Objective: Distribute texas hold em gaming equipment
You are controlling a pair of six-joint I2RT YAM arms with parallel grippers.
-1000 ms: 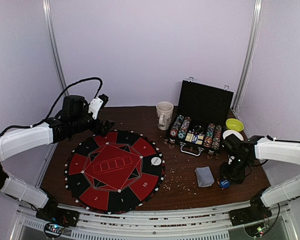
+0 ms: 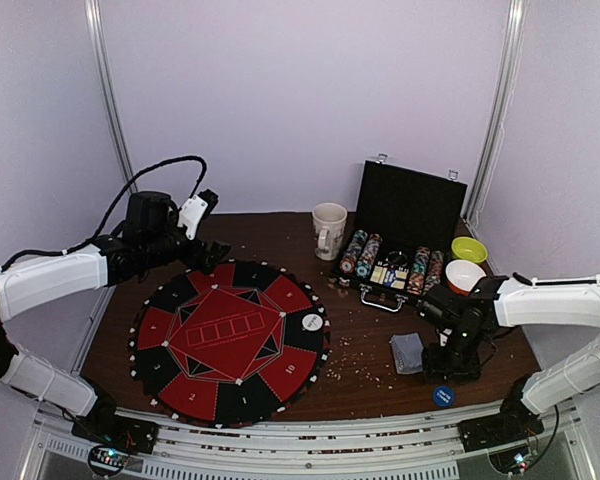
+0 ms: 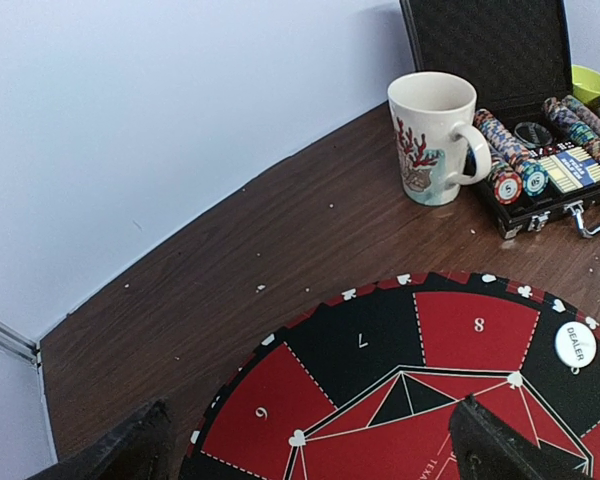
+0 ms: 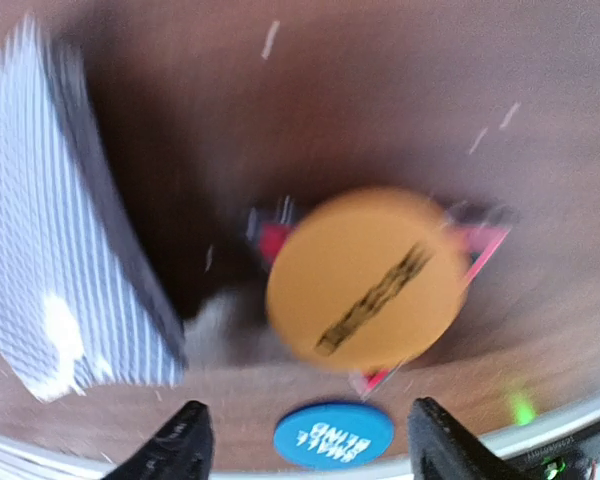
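On the left lies the round red and black poker mat [image 2: 223,340] with a white dealer button [image 2: 312,322] on its right part. My left gripper [image 2: 216,228] hangs open and empty over the mat's back edge. My right gripper [image 2: 440,372] is low at the front right, its fingers [image 4: 180,445] apart and nothing seen held. An orange disc [image 4: 365,278] appears in the right wrist view, reddish pointed bits showing around it; my gripper hides it from above. The blue small blind button [image 2: 443,397] lies near the front edge. Beside my right gripper is a card deck [image 2: 408,353].
The open chip case [image 2: 395,270] stands at the back right with several chip rows. Left of it is a mug [image 2: 328,230]. A green bowl [image 2: 469,250] and a white bowl [image 2: 465,274] sit right of the case. Wood scattered with small pale bits shows between mat and deck.
The blue button, earlier at my right gripper, now lies closer to the front edge. My right gripper has shifted left and covers the orange disc that showed beside it. My left arm is still.
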